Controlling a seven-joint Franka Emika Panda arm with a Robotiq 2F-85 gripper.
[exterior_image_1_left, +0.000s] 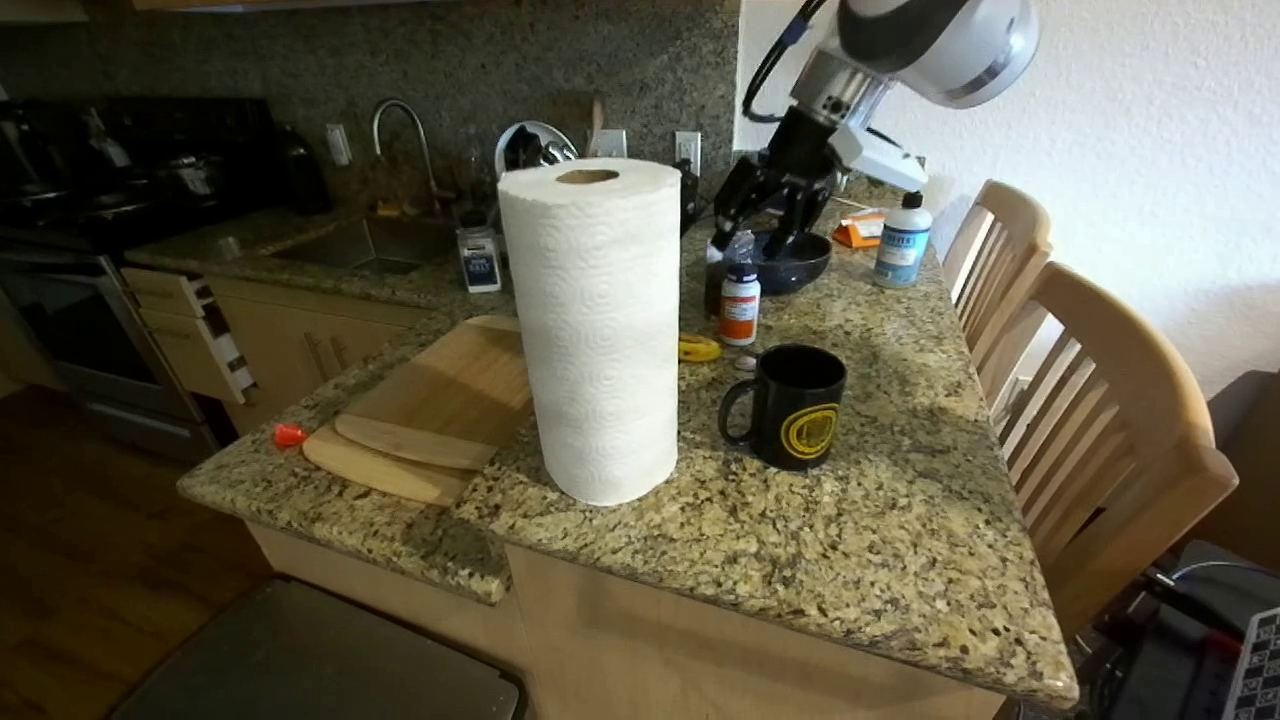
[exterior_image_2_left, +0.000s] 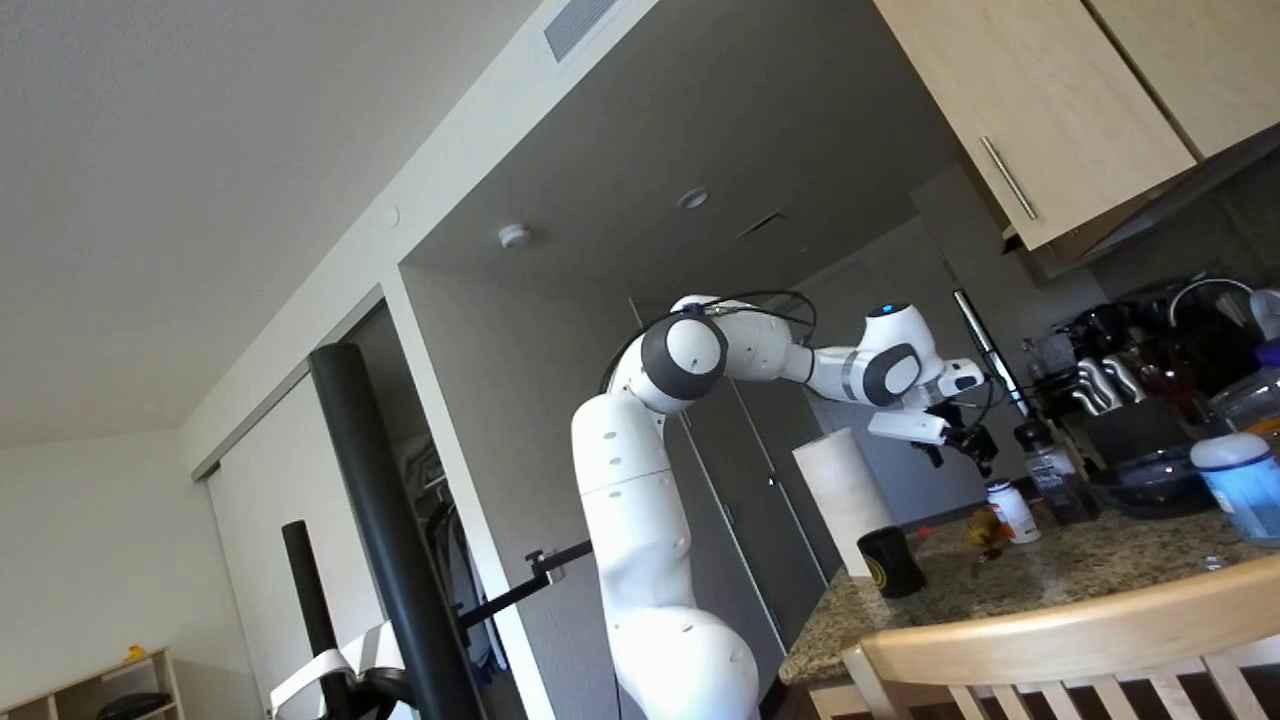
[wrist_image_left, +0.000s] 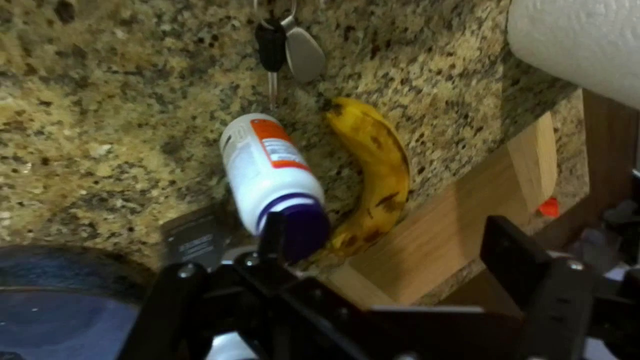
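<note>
Above the far part of the counter, my gripper (exterior_image_1_left: 756, 234) hangs open, its black fingers spread apart. In the wrist view nothing is held between the fingertips; counter and cutting board show through the gap. A white pill bottle (wrist_image_left: 270, 171) with an orange label and purple cap stands below, close to one finger (wrist_image_left: 273, 237). Beside it lies a yellow banana (wrist_image_left: 384, 174) with brown marks. Keys with a grey fob (wrist_image_left: 304, 55) rest nearby. The dark bowl (exterior_image_1_left: 798, 264) sits behind the pill bottle in exterior view 1.
A tall paper towel roll (exterior_image_1_left: 600, 348) and a black mug (exterior_image_1_left: 800, 414) stand toward the counter's near end. Wooden cutting boards (exterior_image_1_left: 450, 384) lie at left. A soap bottle (exterior_image_1_left: 902, 246) stands at right, near the chairs (exterior_image_1_left: 1122, 396). The front right counter is clear.
</note>
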